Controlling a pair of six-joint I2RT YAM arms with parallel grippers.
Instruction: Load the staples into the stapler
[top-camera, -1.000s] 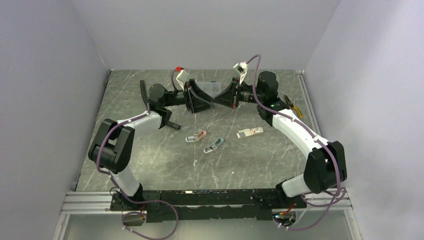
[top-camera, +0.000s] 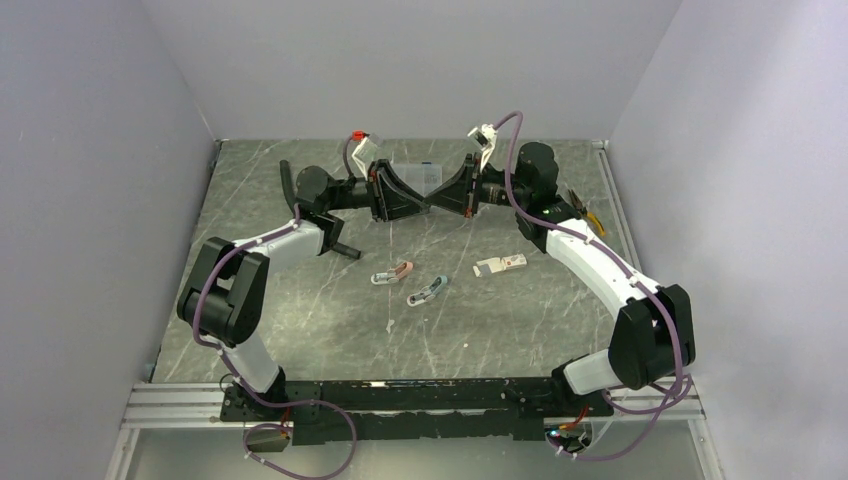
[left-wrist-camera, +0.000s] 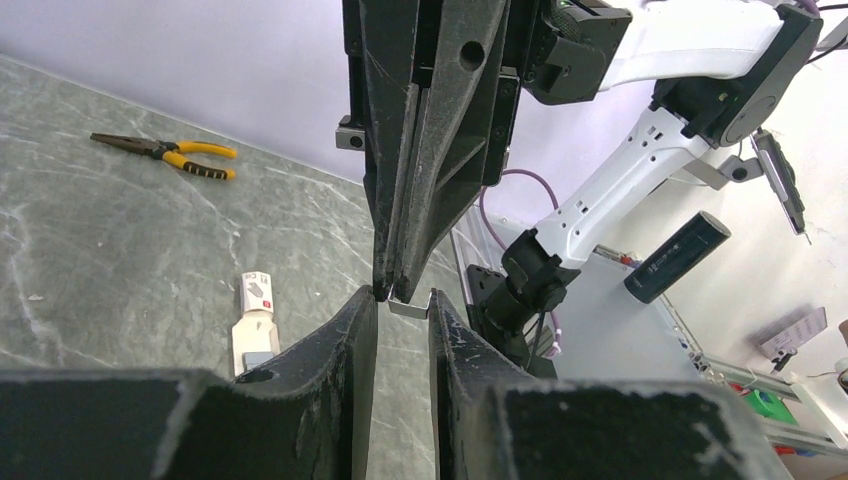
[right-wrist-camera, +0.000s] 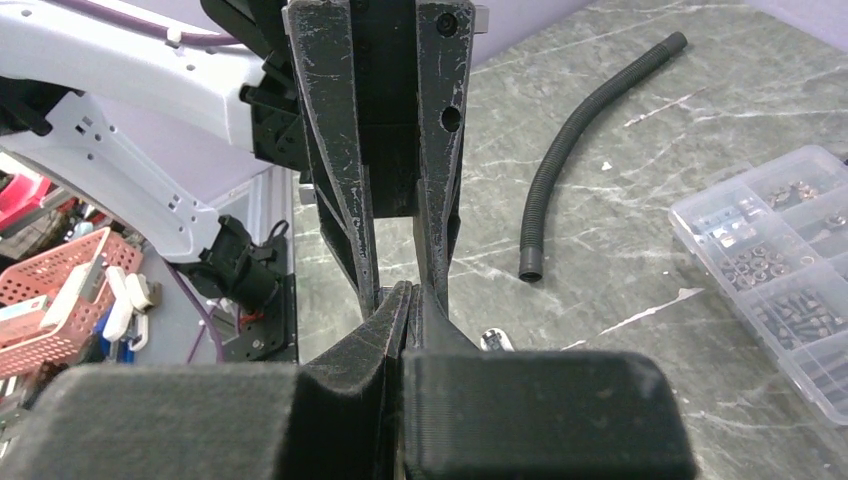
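Observation:
My two grippers meet tip to tip above the back middle of the table. Between them is a short silver staple strip (left-wrist-camera: 408, 309), at the fingertips of my right gripper, which is shut on it. The fingers of my left gripper stand apart on either side of the strip, part open; whether one touches it I cannot tell. In the right wrist view, my right gripper's fingers (right-wrist-camera: 355, 390) are pressed together and largely hide the strip. A pinkish stapler (top-camera: 392, 273) and a bluish one (top-camera: 427, 291) lie on the table in front.
An open staple box (top-camera: 499, 265) rests right of the staplers, with grey staples visible inside. Behind the grippers sits a clear compartment case (right-wrist-camera: 735, 195) of small hardware. A black hose (right-wrist-camera: 575, 140) lies at left, and yellow-handled pliers (left-wrist-camera: 170, 153) at far right. The front table is mostly clear.
The gripper tips have closed up slightly, hiding the light sliver seen between them earlier. Both arms otherwise look almost still, and the objects on the table have not moved.

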